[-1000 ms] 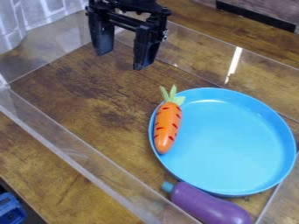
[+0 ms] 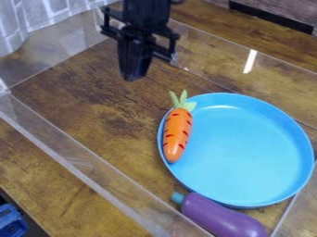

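My black gripper (image 2: 133, 59) hangs at the top centre of the view, blurred, above the bare wooden surface; its fingers appear close together, with nothing visible between them. An orange toy carrot (image 2: 177, 131) with a green top lies on the left rim of a blue plate (image 2: 247, 148), below and to the right of the gripper. A purple toy eggplant (image 2: 223, 218) lies at the bottom right, below the plate.
Clear plastic edging runs along the left and lower-left of the wooden surface (image 2: 87, 111). A blue object (image 2: 7, 222) sits in the bottom-left corner. The middle left is bare.
The gripper's two fingers, wide apart a second ago, have drawn together. The carrot, plate and eggplant have not moved.
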